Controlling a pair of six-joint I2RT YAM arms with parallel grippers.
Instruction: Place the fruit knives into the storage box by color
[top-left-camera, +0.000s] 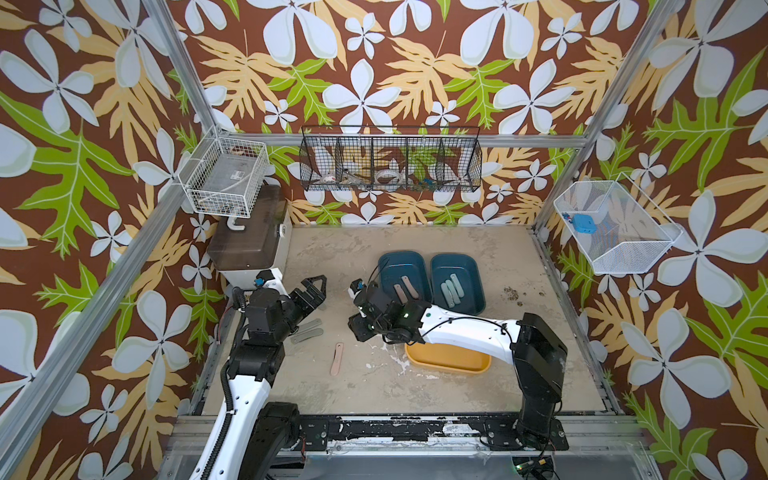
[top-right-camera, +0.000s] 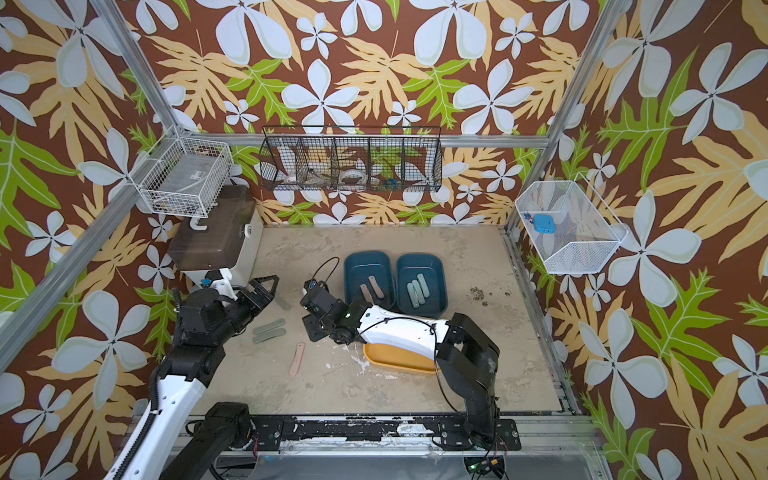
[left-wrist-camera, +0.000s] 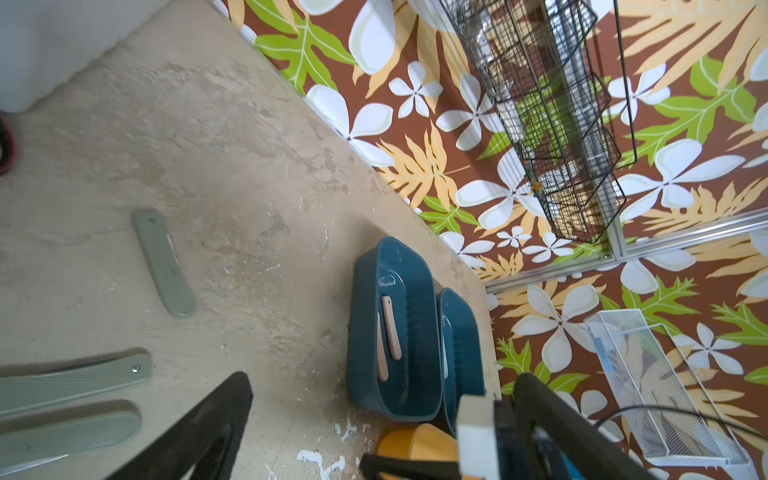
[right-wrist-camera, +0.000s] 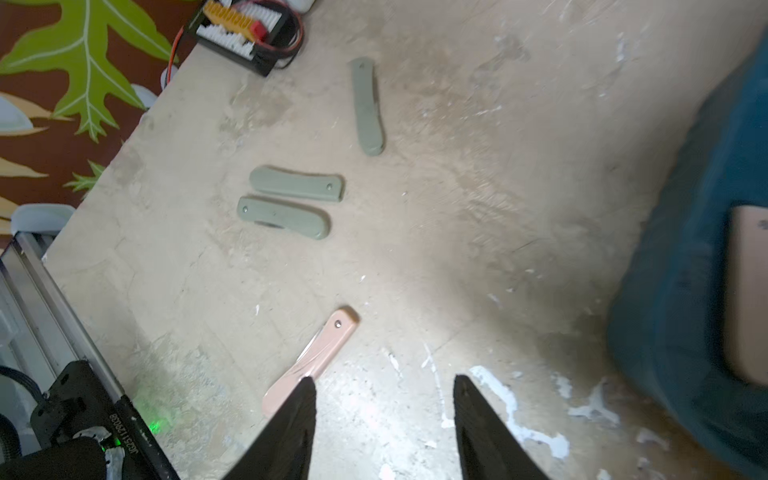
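Two blue boxes sit at centre-back: the left one (top-right-camera: 369, 264) holds pink knives (top-right-camera: 376, 288), the right one (top-right-camera: 420, 264) several green knives (top-right-camera: 416, 289). On the left of the table lie three green knives (right-wrist-camera: 294, 182) and a pink knife (right-wrist-camera: 320, 356). My right gripper hangs open above the table left of the boxes, its fingers apart with nothing between them, near the pink knife. My left gripper (top-left-camera: 313, 292) is open, raised above the green knives.
An orange tray (top-left-camera: 448, 360) lies under my right arm. A brown-lidded container (top-left-camera: 244, 240) stands at back left; wire baskets (top-left-camera: 389, 160) hang on the walls. The right side of the table is mostly clear.
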